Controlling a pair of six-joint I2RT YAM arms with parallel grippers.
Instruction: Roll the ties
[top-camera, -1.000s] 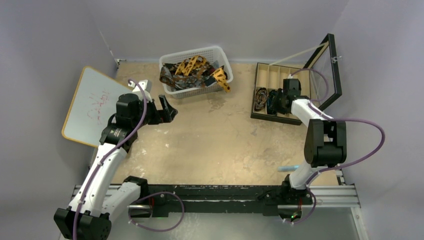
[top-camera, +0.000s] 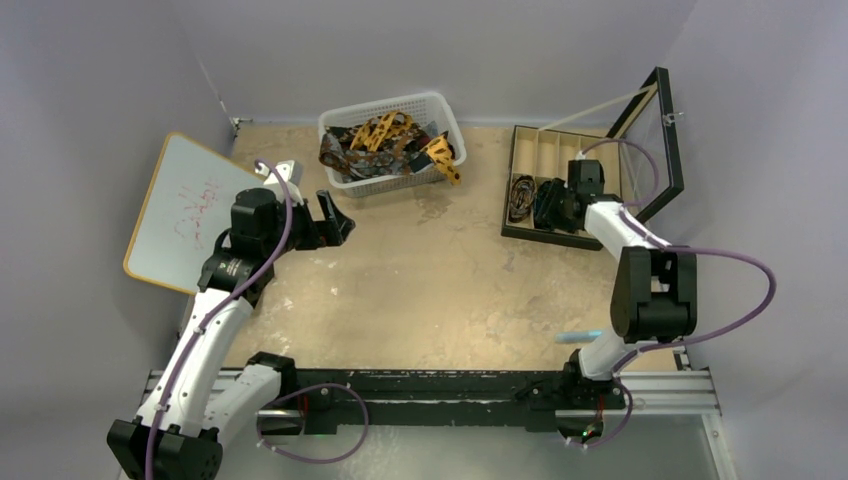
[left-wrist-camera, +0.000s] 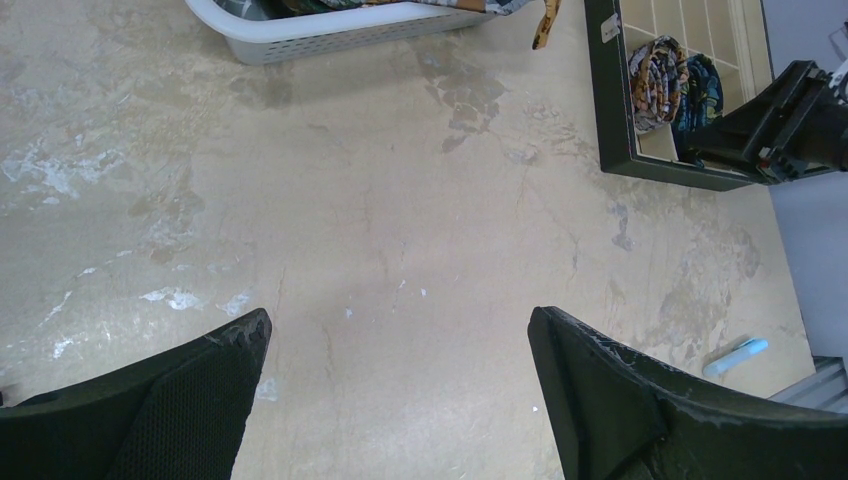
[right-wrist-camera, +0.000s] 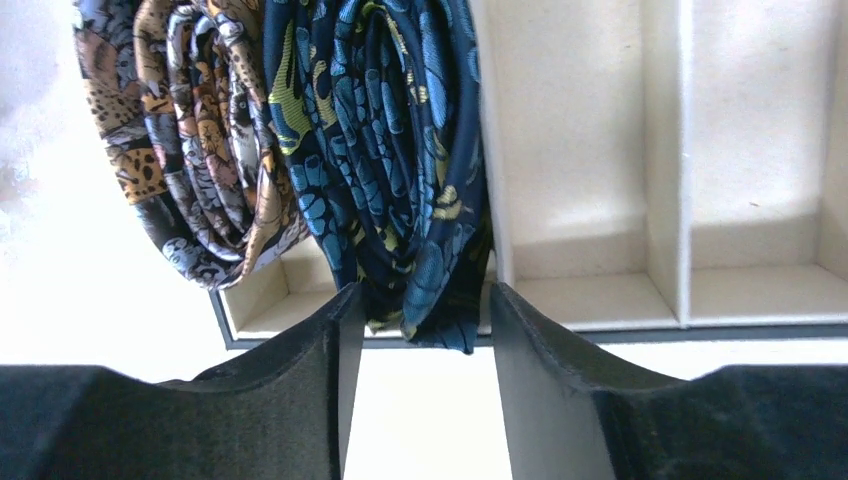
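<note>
A dark blue patterned tie (right-wrist-camera: 400, 150), rolled in loops, stands in a compartment of the box (right-wrist-camera: 590, 335) in the right wrist view. Beside it, to the left, sits a rolled brown patterned tie (right-wrist-camera: 190, 130). My right gripper is down at the box wall, fingers apart on either side of the blue tie's loose lower end; no firm pinch shows. From above, the right gripper (top-camera: 555, 210) partly hides the blue roll. My left gripper (top-camera: 336, 220) hangs open and empty over the left of the table. Unrolled ties (top-camera: 375, 150) lie heaped in the white basket (top-camera: 395, 187).
Several box compartments (right-wrist-camera: 570, 130) to the right of the blue tie are empty. The glazed lid (top-camera: 655, 140) stands raised at the box's right. A whiteboard (top-camera: 185, 215) leans at left, and a light blue object (top-camera: 578, 337) lies near the right arm's base. Mid-table is clear.
The right arm has shifted slightly, its forearm a little to the right and lower in the top view. The left arm, basket and box have stayed put.
</note>
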